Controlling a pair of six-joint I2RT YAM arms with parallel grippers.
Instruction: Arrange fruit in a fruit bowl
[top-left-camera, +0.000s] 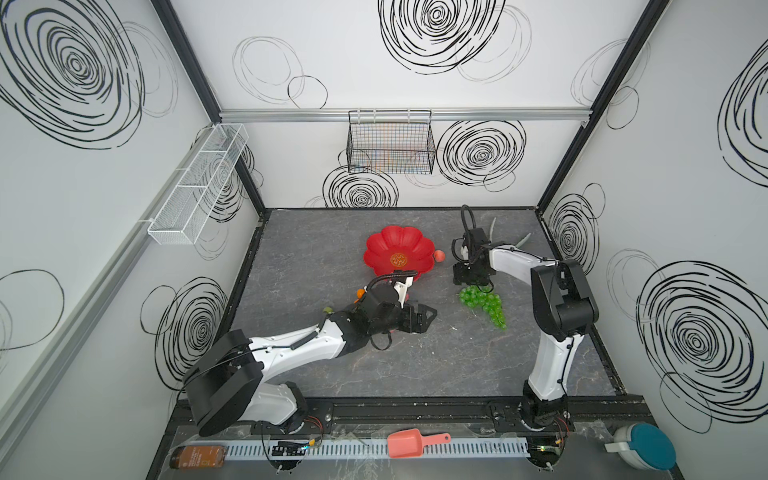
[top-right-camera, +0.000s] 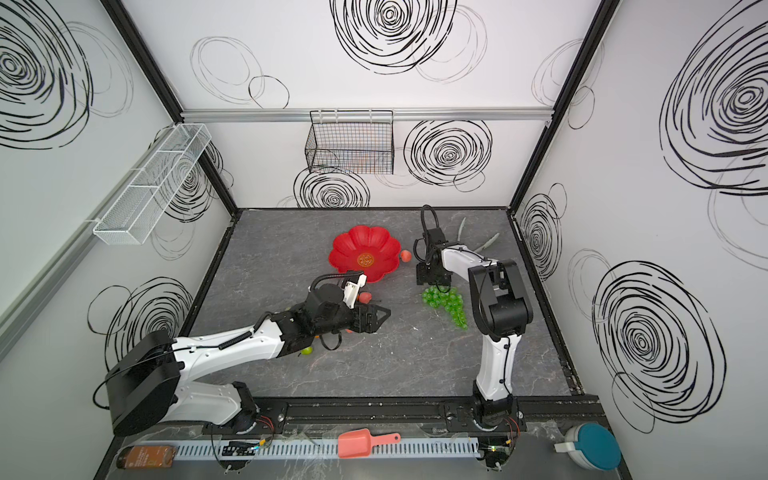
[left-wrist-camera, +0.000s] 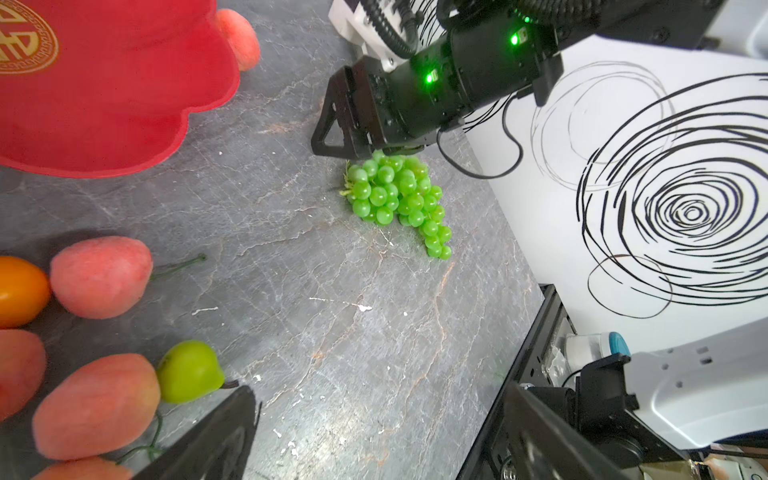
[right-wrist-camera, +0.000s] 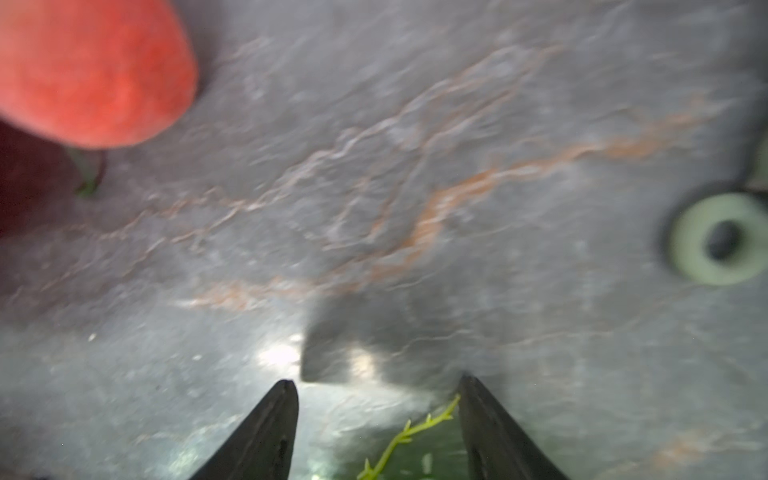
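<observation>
The red flower-shaped bowl (top-left-camera: 398, 240) stands empty at the back middle, with a peach (top-left-camera: 438, 256) against its right side. Green grapes (top-left-camera: 482, 302) lie on the right of the table. In the right wrist view my right gripper is part open; the grapes' yellow-green stem (right-wrist-camera: 408, 438) shows between and below its fingertips. My left gripper stands open and empty over the middle. Left of it, in the left wrist view, lie pink mango-like fruits (left-wrist-camera: 100, 404), a peach-coloured fruit (left-wrist-camera: 100, 276), an orange (left-wrist-camera: 17, 292) and a small green fruit (left-wrist-camera: 189, 372).
A pale green-handled tool (right-wrist-camera: 716, 240) lies right of the right gripper, towards the back right. A black wire basket (top-left-camera: 390, 144) hangs on the back wall, a white one (top-left-camera: 200, 188) on the left wall. The front middle of the table is clear.
</observation>
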